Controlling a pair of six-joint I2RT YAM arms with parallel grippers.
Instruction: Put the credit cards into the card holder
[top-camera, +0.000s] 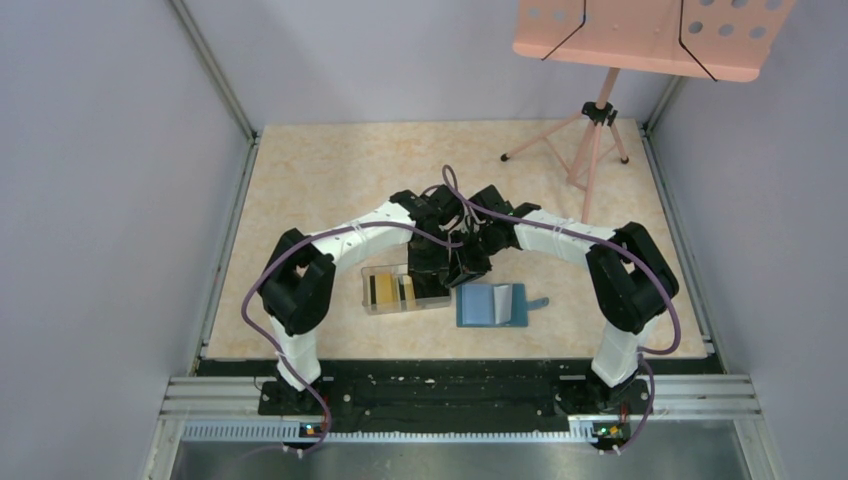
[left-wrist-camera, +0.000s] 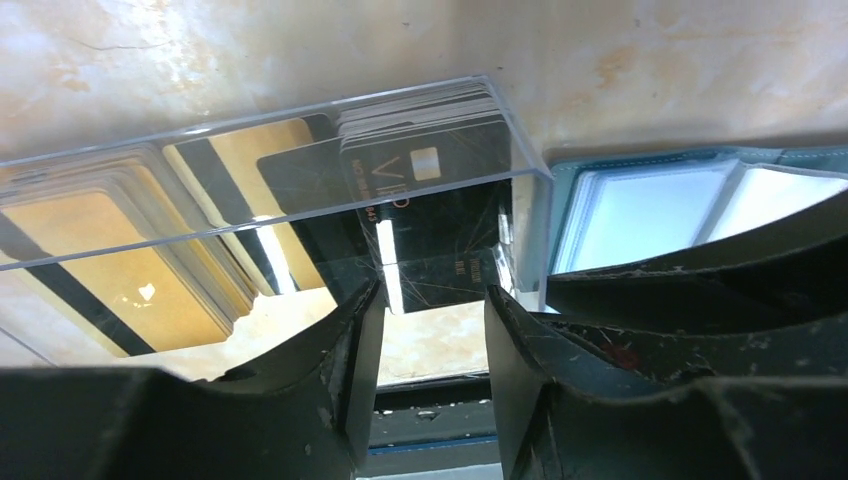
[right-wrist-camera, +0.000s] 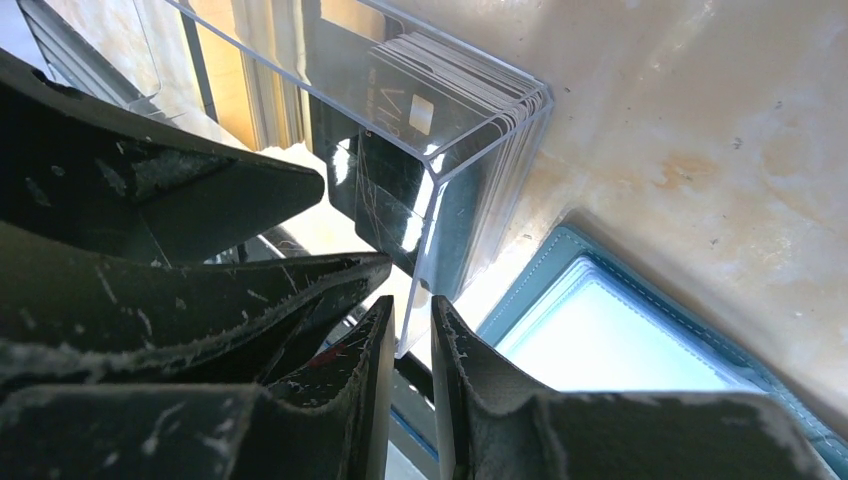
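A clear acrylic tray (top-camera: 380, 306) holds gold cards (left-wrist-camera: 120, 280) and black cards (left-wrist-camera: 440, 250). My left gripper is open above its front side, by the black stack, nothing between its fingers. My right gripper has its fingers a little apart at the tray's right end corner, with the clear edge seen in the gap; whether it grips that edge I cannot tell. The blue card holder (top-camera: 520, 318), with pale sleeves (left-wrist-camera: 640, 210), lies open to the right of the tray.
A pink music stand (top-camera: 650, 40) stands at the back right. The two arms are close together over the tray. The back left of the tabletop (top-camera: 320, 160) is clear.
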